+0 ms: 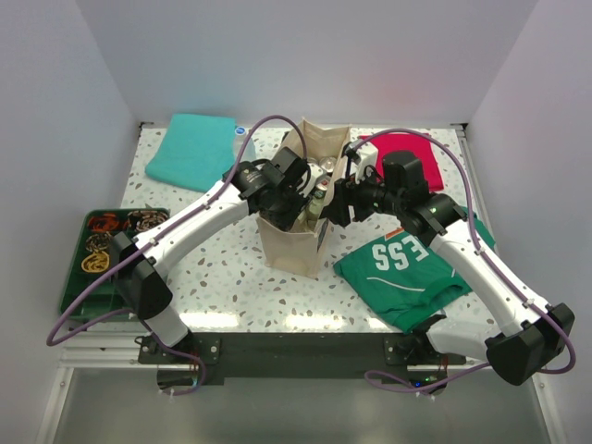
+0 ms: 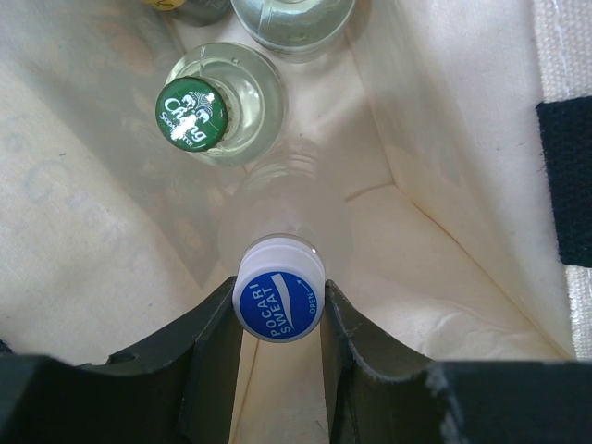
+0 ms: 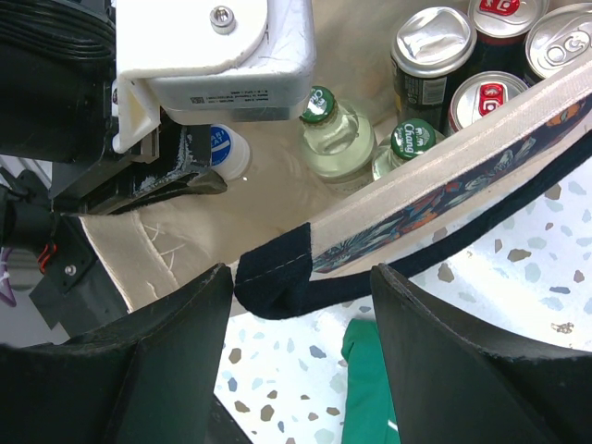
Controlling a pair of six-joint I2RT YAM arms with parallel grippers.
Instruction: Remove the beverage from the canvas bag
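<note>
The canvas bag (image 1: pixel 291 248) stands open at mid-table with bottles and cans inside. My left gripper reaches into it, its fingers on either side of a clear bottle's white-and-blue cap (image 2: pixel 278 305). They look close against the cap; whether they grip it cannot be told. That bottle's body (image 2: pixel 287 208) extends down into the bag. Beside it is a bottle with a green cap (image 2: pixel 191 115). Over the bag's right rim, my right gripper is open, with the rim's dark strap end (image 3: pixel 275 270) between its parted fingers.
Several cans (image 3: pixel 435 42) and another green-capped bottle (image 3: pixel 413 139) fill the bag's far part. Outside, a clear bottle (image 1: pixel 243 144) stands beside a teal cloth (image 1: pixel 191 151). A green bin (image 1: pixel 79 268) is at left; a green garment (image 1: pixel 407 277) and red cloth (image 1: pixel 407 153) lie right.
</note>
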